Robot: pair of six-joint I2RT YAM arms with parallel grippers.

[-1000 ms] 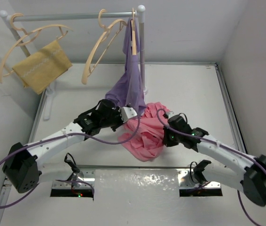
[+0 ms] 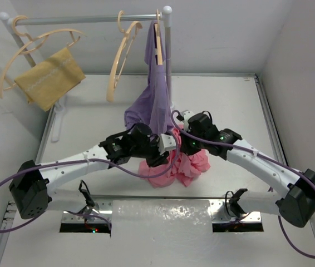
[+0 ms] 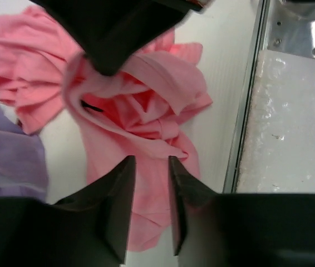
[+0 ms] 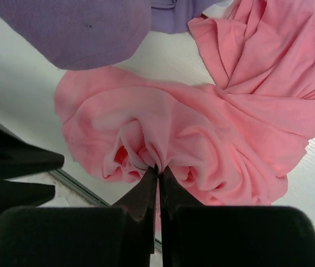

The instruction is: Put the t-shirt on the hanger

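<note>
The pink t-shirt [image 2: 188, 164] lies crumpled on the table below the rack. My right gripper is shut, with a gathered fold of the shirt pinched at its tips and drawn up. In the left wrist view, that lifted ridge of pink cloth [image 3: 118, 83] hangs from the dark right fingers. My left gripper is above the shirt's front left part, its fingers a narrow gap apart. Pink cloth shows through that gap; whether it is gripped there cannot be told. A bare wooden hanger [image 2: 121, 55] hangs mid-rail.
A purple garment [image 2: 156, 100] hangs from the rail's right end, close behind both grippers. At the left, a mustard cloth [image 2: 50, 78] is on another hanger. Clear table [image 2: 224, 105] lies to the right; both arms are very close together.
My left gripper moved right over the shirt. My right gripper rose toward the back and left, pulling cloth with it. The bare hanger swung slightly.
</note>
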